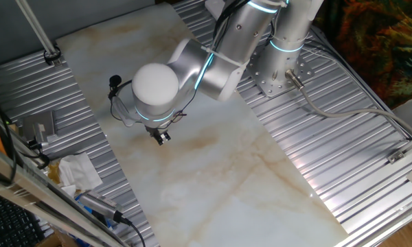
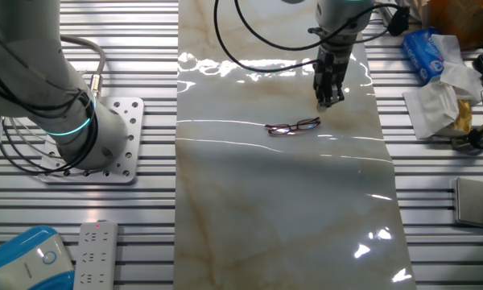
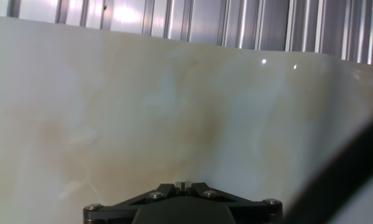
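Note:
A pair of dark red-framed glasses (image 2: 293, 127) lies on the marbled sheet (image 2: 282, 217), seen clearly only in exterior view 2. To one side of them, on the side away from the robot's base, is my gripper (image 2: 330, 105), pointing down; its height above the sheet is hard to judge. In the wrist view the gripper has its fingertips together with nothing visible between them. Only bare sheet and slats lie beyond it there, and no glasses appear. Exterior view 1 shows the gripper (image 1: 163, 140) under the wrist, where the arm largely covers the glasses' area.
Along one side of the sheet lie white tissues (image 2: 435, 105), a blue packet (image 2: 423, 55) and a metal box (image 2: 476, 201). A power strip (image 2: 96, 256) sits near the base. Cables loop around the arm. Much of the sheet is clear.

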